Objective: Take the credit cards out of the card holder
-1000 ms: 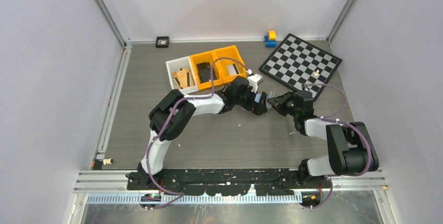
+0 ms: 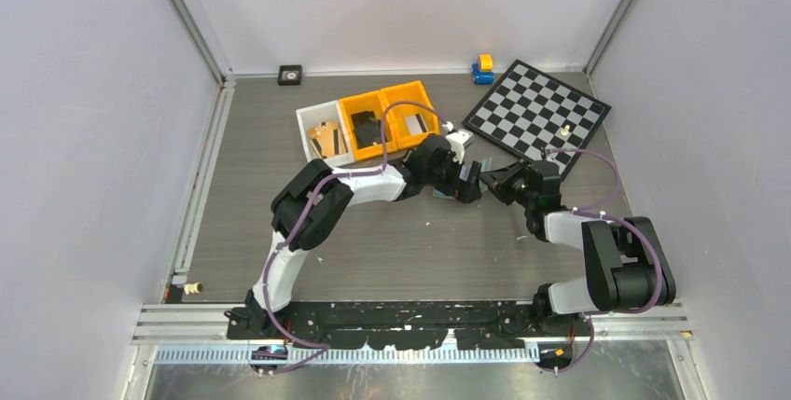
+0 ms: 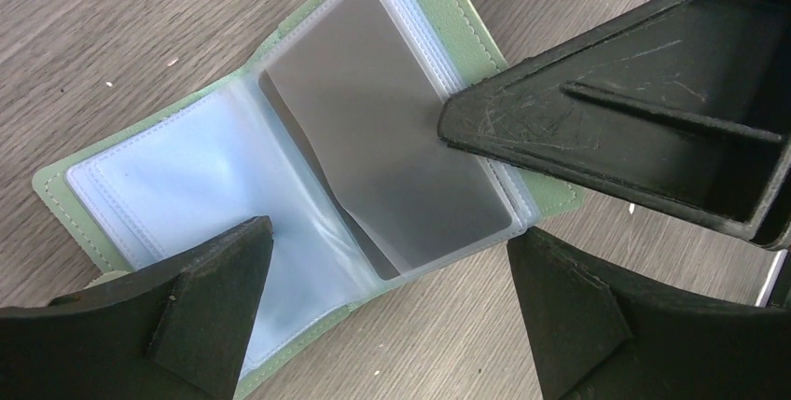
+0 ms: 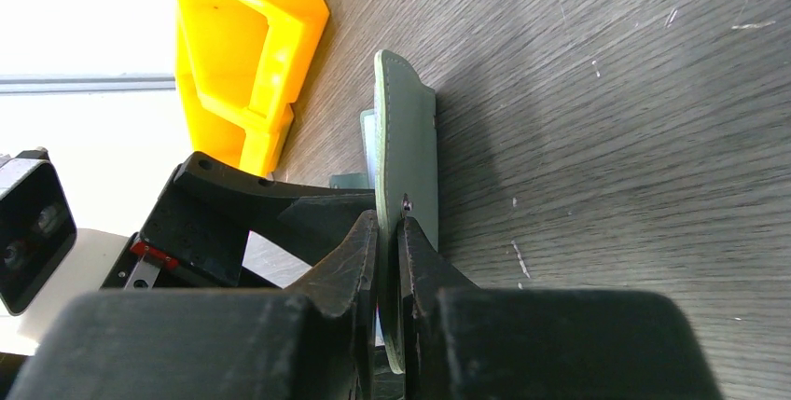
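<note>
The card holder (image 3: 79,221) lies spread open, green with clear stitched sleeves. Its left sleeve shows pale blue and no card that I can make out. Behind the plastic of the other sleeve sits a grey card (image 3: 392,120). My left gripper is open over the holder, one finger across the pale sleeve and the other at the grey card's lower corner. From the right side, my right gripper pinches the holder's edge; one of its fingers (image 3: 541,125) overlaps the grey card's sleeve. In the right wrist view the holder appears edge-on.
At the back, a white bin (image 2: 302,125) and two joined orange bins (image 2: 381,100) contain several cards. A chessboard (image 2: 536,106) with a small piece on it lies at the back right. A small beige piece lies at the front left corner of the table. Both grippers are very close together.
Over the last second my left gripper has shifted slightly right, closer to the right gripper. The right arm has stayed in place, still gripping the holder's edge.
</note>
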